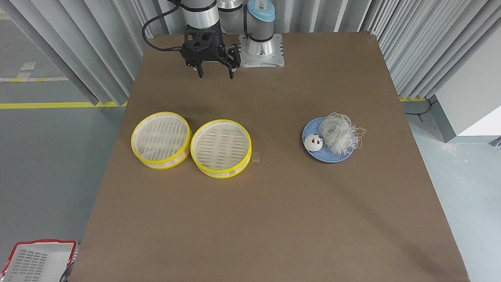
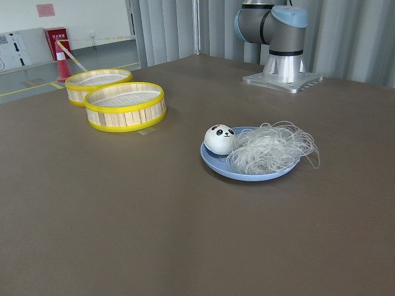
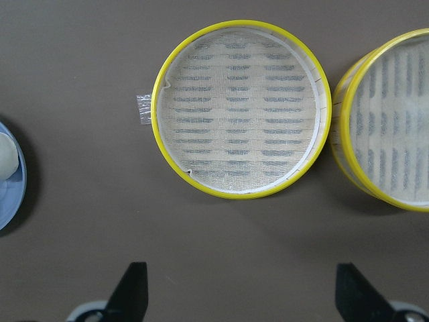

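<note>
My gripper [image 1: 216,75] hangs high over the back of the brown table, open with nothing between its fingers; in the wrist view both fingertips show wide apart at the bottom edge. Two round steamers with yellow rims, the right one [image 1: 220,145] and the left one [image 1: 159,138], sit side by side left of centre. On the right, a blue plate [image 1: 332,157] holds a white panda-faced ball [image 1: 313,143] and a tangle of white strands [image 1: 339,131], seen closer in the left camera view.
The robot base [image 1: 265,58] stands at the back edge. A small clear tape piece [image 3: 144,107] lies beside a steamer. The front and middle of the table [image 1: 282,225] are clear. A red-rimmed basket [image 1: 37,263] is off the table at lower left.
</note>
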